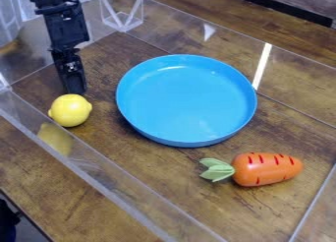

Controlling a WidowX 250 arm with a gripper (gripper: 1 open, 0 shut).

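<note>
A black robot gripper [71, 77] hangs at the upper left, its fingers pointing down just above a yellow lemon [70, 110] on the wooden floor. The fingers are dark and small in the view, with nothing visible held between them. A blue round plate [186, 99] lies in the middle, right of the gripper and lemon. An orange toy carrot [266, 168] with pale green leaves lies at the lower right.
Clear plastic walls border the wooden work area, with one along the lower left close to the lemon. Bare wood shows below the plate and to its upper right.
</note>
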